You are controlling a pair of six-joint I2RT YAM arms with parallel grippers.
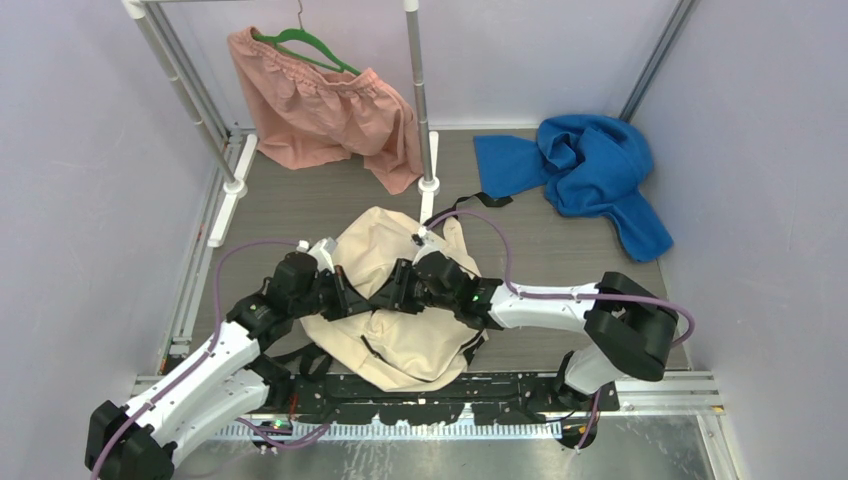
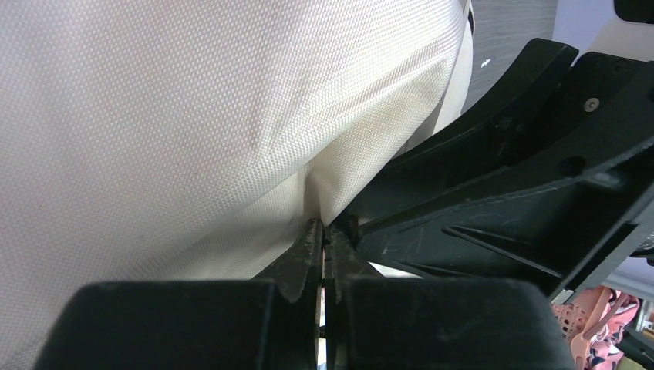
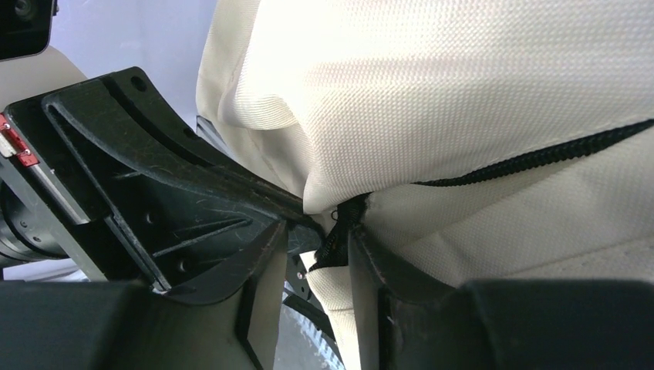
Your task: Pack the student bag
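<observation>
A cream fabric bag (image 1: pixel 400 355) with black straps and zips lies crumpled at the front centre. My left gripper is shut at a fold of its fabric, beside the other gripper; whether it pinches anything is hidden. My right gripper is part open against the bag, fingertips either side of a short black tab (image 3: pixel 339 235) at the zip (image 3: pixel 532 158). Both grippers meet over the bag's middle in the top view.
Pink shorts (image 1: pixel 320 110) hang on a green hanger (image 1: pixel 312 47) from a metal rack at back left. A blue cloth (image 1: pixel 590 170) lies at back right. Bare floor lies left and right of the bag.
</observation>
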